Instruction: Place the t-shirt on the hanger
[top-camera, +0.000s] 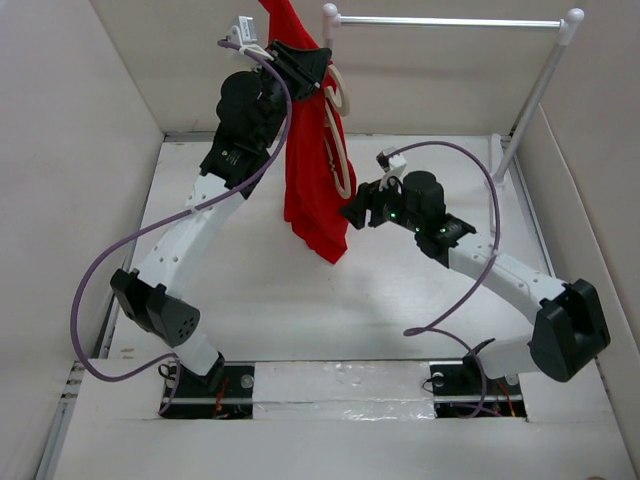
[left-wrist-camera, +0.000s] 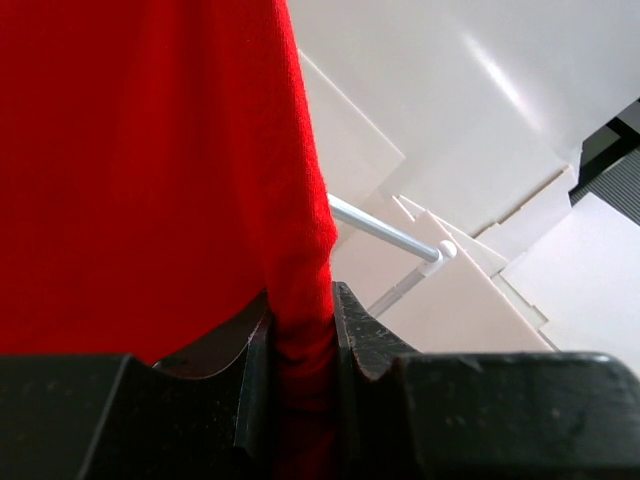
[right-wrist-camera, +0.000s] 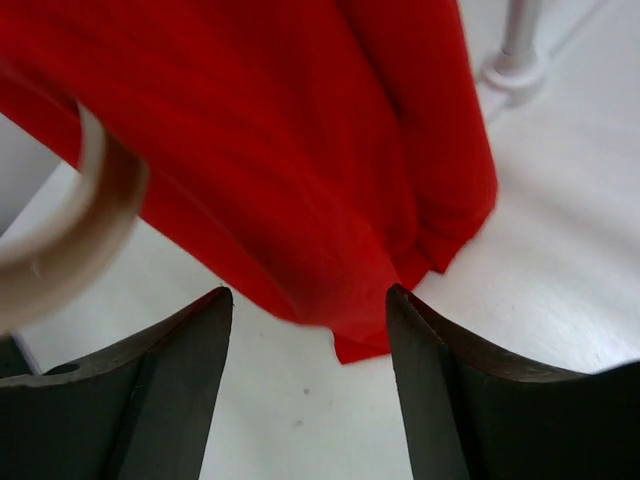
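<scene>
The red t-shirt (top-camera: 313, 215) hangs from my raised left gripper (top-camera: 312, 70), shut on its fabric, which runs between the fingers in the left wrist view. A beige hanger (top-camera: 340, 170) shows against the shirt's front; its curved part (right-wrist-camera: 110, 210) is close and blurred at the left of the right wrist view. My right gripper (top-camera: 362, 208) stands open just right of the shirt's lower part, with the red cloth ahead of its fingers and nothing clearly between them.
A white rail rack (top-camera: 450, 22) stands along the back and right, with its foot (top-camera: 495, 180) on the floor. White walls enclose the workspace. The white floor (top-camera: 400, 300) is clear in the middle.
</scene>
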